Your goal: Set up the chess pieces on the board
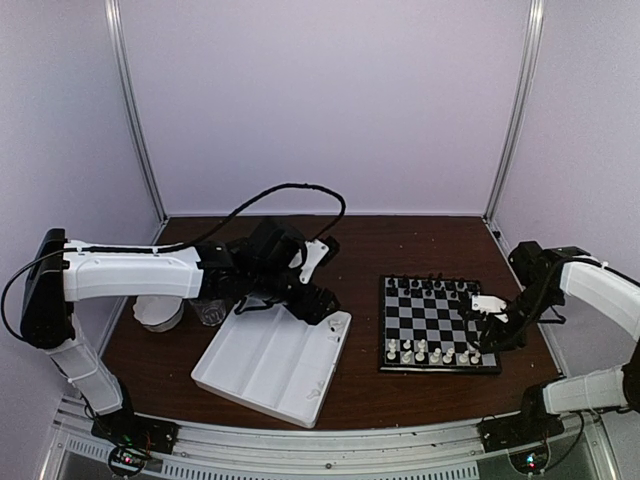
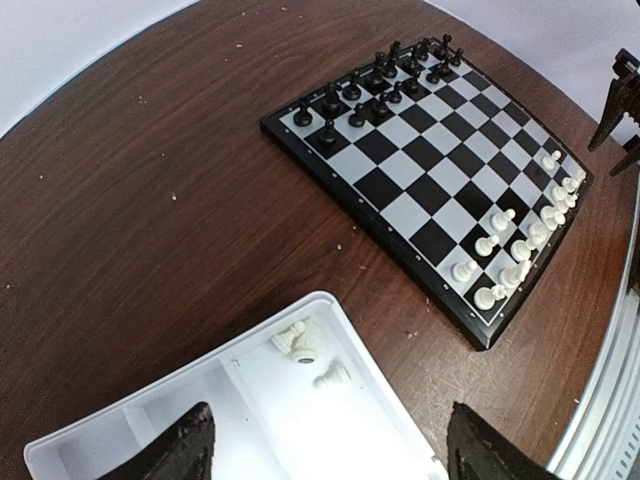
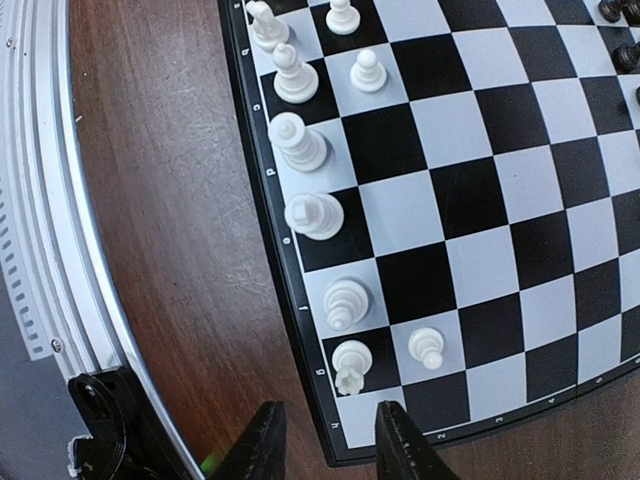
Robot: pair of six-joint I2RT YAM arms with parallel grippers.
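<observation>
The chessboard [image 1: 420, 320] holds dark pieces along its far side and white pieces [image 2: 515, 275] along the near side, with some white pieces one row in. A few white pieces [image 2: 333, 377] lie in the white tray [image 1: 260, 370]. My left gripper is open over that tray, nothing visible between its fingers. My right gripper is open above the board's near right corner, close to a white piece [image 3: 349, 365] on the edge row; nothing shows between its fingers.
A white bowl [image 1: 158, 312] and a clear container [image 1: 210, 314] stand at the left, partly behind the left arm. The wooden table [image 1: 400, 240] is clear behind the tray and board.
</observation>
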